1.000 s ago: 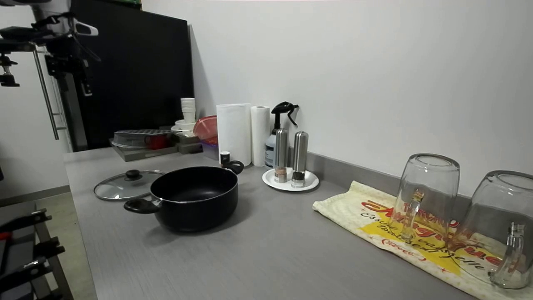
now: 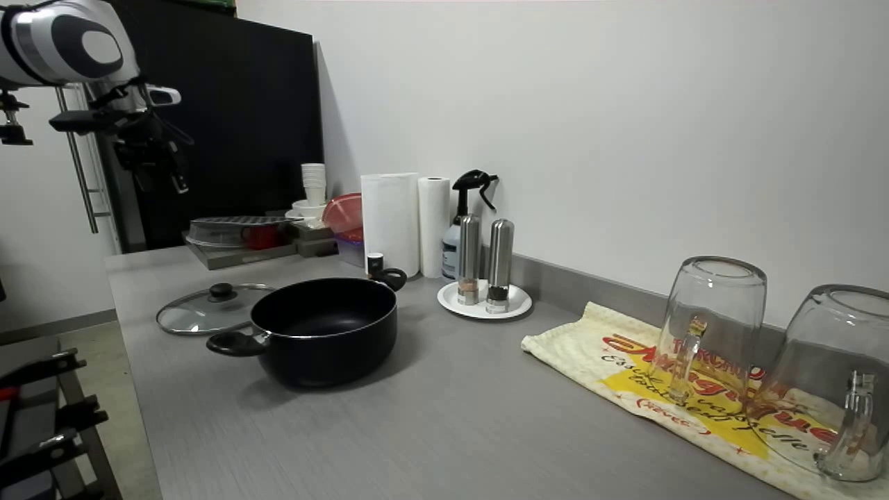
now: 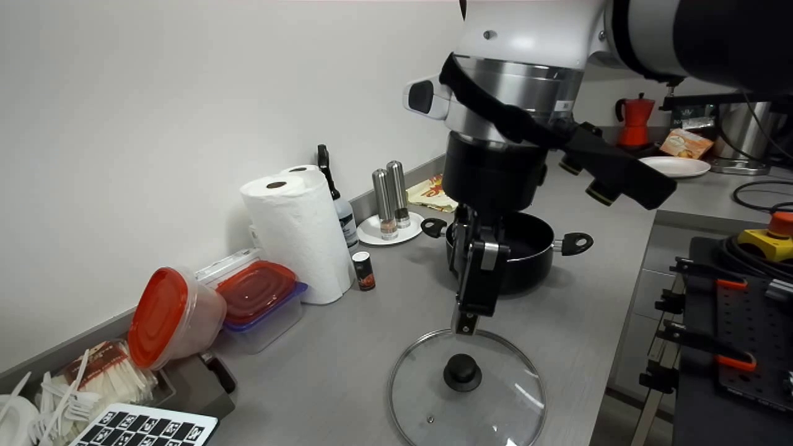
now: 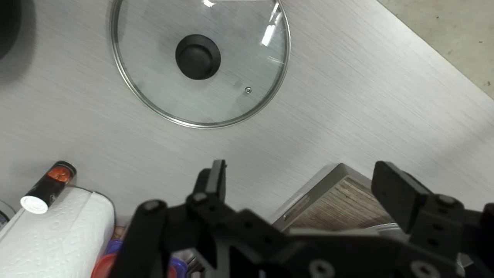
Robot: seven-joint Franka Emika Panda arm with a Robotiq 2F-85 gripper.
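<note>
My gripper is open, its two black fingers wide apart with nothing between them. In exterior view 1 the gripper [image 2: 162,179] hangs in the air at the upper left, well above the counter. The glass lid [image 4: 245,51] with its black knob [image 4: 198,58] lies flat on the counter, beyond my fingertips in the wrist view. Close to the lid stands a black two-handled pot [image 2: 325,350], uncovered, its dark inside showing. From exterior view 2 the gripper [image 3: 466,323] overlaps the lid's far rim and hides part of the pot [image 3: 531,253].
Paper towel rolls [image 2: 389,225], a small black shaker [image 3: 363,271] and red-lidded containers [image 3: 256,293] line the wall. Two mills stand on a white plate [image 2: 517,307]. Upturned glass mugs [image 2: 717,325] rest on a cloth [image 2: 575,350]. The counter's front middle is clear.
The arm and gripper have moved lower and toward the right in exterior view 1. The lid, pot and other items have stayed in place.
</note>
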